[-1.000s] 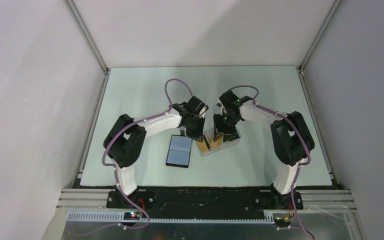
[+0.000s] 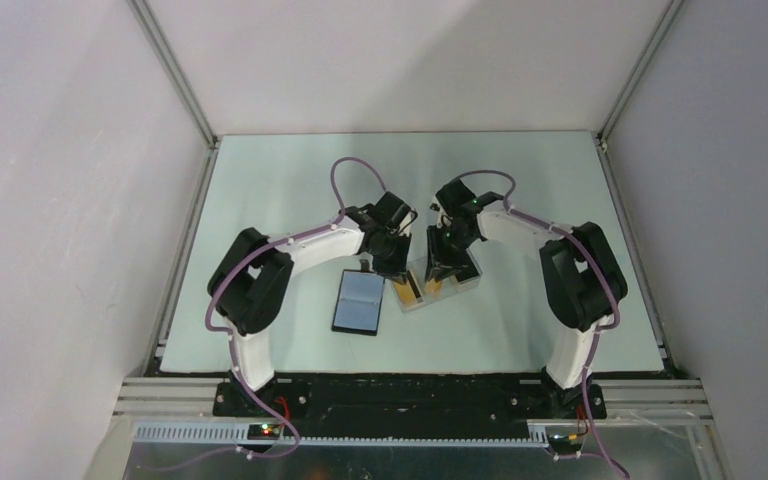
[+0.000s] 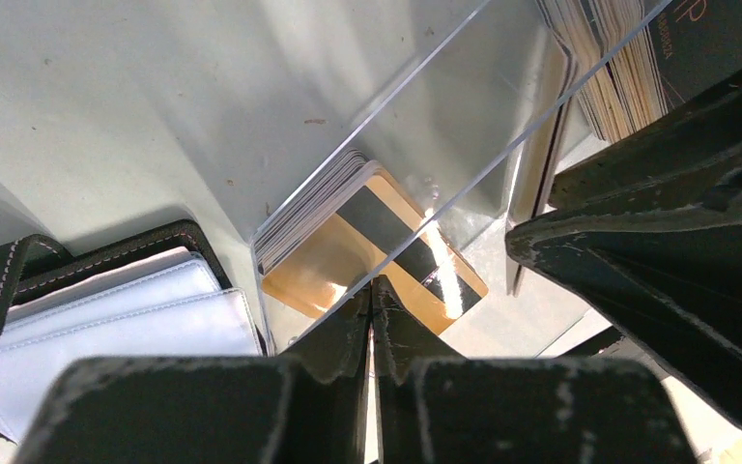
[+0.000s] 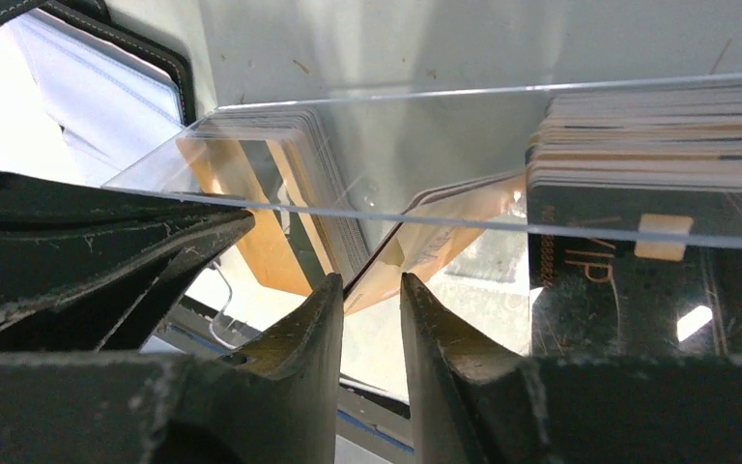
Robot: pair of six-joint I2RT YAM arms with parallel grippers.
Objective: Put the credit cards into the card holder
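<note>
The card holder (image 2: pixel 358 302), black-edged with pale pockets, lies open left of a clear box (image 2: pixel 438 296). Inside the box, a stack of gold cards with a dark stripe (image 3: pixel 396 224) stands at its left end. My left gripper is shut over that stack, with nothing seen between its fingers. In the middle of the box a few thin cards (image 4: pixel 444 232) lean at a slant. Right at their near edge is my right gripper, its fingers part open; the cards' lower edge comes close to the left fingertip, and contact is unclear.
A stack of black cards (image 4: pixel 599 266) fills the right end of the box. The clear box's thin rim (image 4: pixel 425 218) runs across near my right fingers. Both arms are close together over the box. The table is clear around.
My right gripper has shifted slightly left over the box. The left arm, card holder and box have stayed where they were.
</note>
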